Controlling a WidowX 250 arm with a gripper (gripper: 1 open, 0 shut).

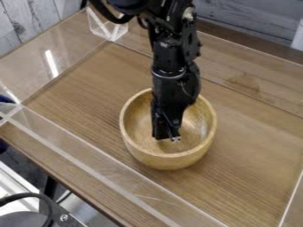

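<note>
My black gripper [168,126] hangs from the top centre down into a round wooden bowl [166,158] in the middle of the view. Its fingertips are low inside the bowl, over its left-middle part. Whether anything is between them is too small and dark to tell; the gripper looks shut. The bowl stands upright on the wooden table.
Bare wooden table [249,177] lies to the right and upper left. A clear plastic border runs along the left side. The corner of the clear plastic border [106,25] stands at the back left. A dark gap with cables is at the lower left.
</note>
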